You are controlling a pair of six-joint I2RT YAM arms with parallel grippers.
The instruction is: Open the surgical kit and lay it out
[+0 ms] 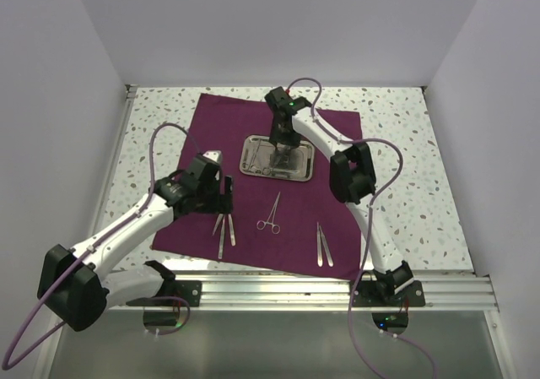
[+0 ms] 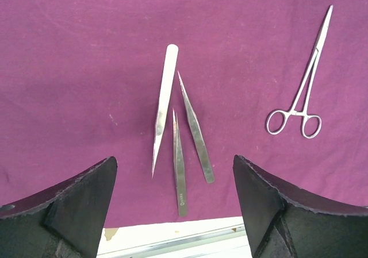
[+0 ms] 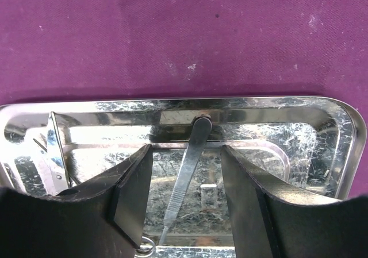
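Note:
The metal tray (image 1: 249,164) stands on the purple cloth (image 1: 333,197). My right gripper is over it, its fingers parted on either side of a slim scalpel handle (image 3: 190,163) that leans against the tray's far wall. That handle touches neither finger visibly. Ring handles (image 3: 146,247) of another tool show partly behind the left finger. My left gripper is open above three tweezers on the cloth: a pale one (image 2: 165,88), a grey one (image 2: 197,134) and another grey one (image 2: 179,174). A hemostat (image 2: 307,74) lies to their right.
Two slim tools (image 1: 320,248), lie at the cloth's front right. Scissors lie in the tray's left end. Cloth between the hemostat (image 1: 270,219) and those tools is bare.

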